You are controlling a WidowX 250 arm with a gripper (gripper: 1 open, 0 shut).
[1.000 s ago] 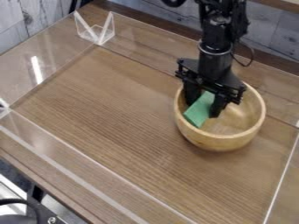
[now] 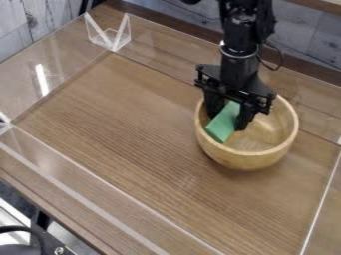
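A black robot gripper [image 2: 234, 106] reaches down from the top of the camera view into a light wooden bowl [image 2: 256, 147] at the right of the table. It is shut on a green object [image 2: 222, 127] that sits tilted inside the bowl, toward its left side. The fingertips are partly hidden by the object and the bowl's rim.
The wooden tabletop [image 2: 107, 129] is clear to the left and in front. A clear V-shaped holder [image 2: 110, 30] stands at the back left. A grey panelled wall runs behind, and a dark cable hangs at the lower left.
The gripper, green object and bowl have all moved slightly to the left together.
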